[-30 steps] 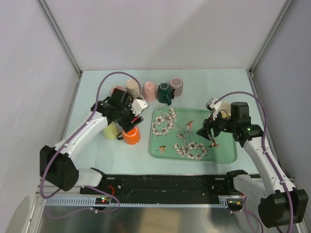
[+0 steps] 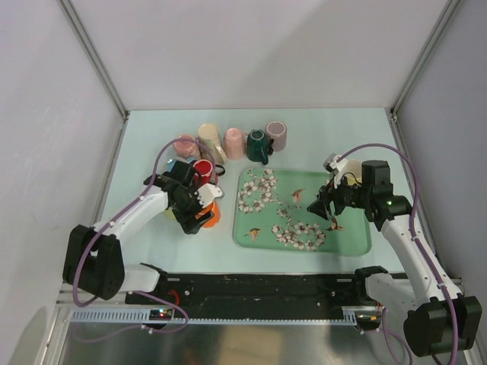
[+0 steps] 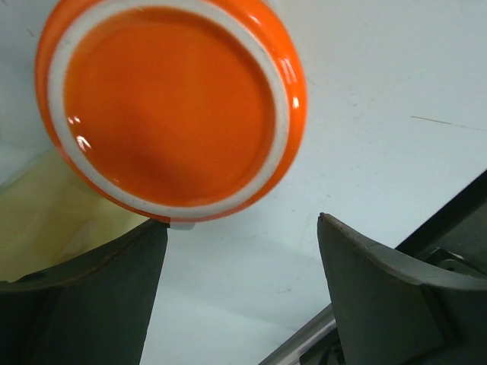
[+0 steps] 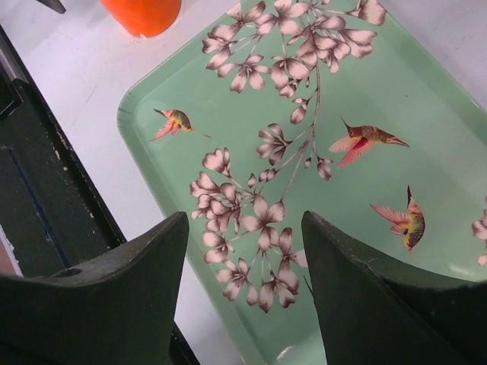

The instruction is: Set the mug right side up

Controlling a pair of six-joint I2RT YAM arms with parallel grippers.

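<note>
The orange mug (image 3: 171, 106) stands bottom up, its base facing the left wrist camera; in the top view it (image 2: 210, 215) sits left of the tray, partly hidden by my left gripper (image 2: 194, 217). That gripper is open right at the mug, one finger near its lower rim. In the right wrist view the mug (image 4: 141, 11) shows at the top edge. My right gripper (image 2: 326, 209) hangs over the green tray (image 2: 342, 243), its fingers apart with nothing between them.
Other mugs stand at the back: red (image 2: 205, 171), green (image 2: 259, 144), pink (image 2: 234, 144) and more. A yellow mug (image 3: 53, 220) lies beside the orange one. The front edge with a dark gap runs below. Table right of the back mugs is clear.
My left gripper has come down and toward the front, onto the orange mug, covering more of it. The right arm has not visibly moved.
</note>
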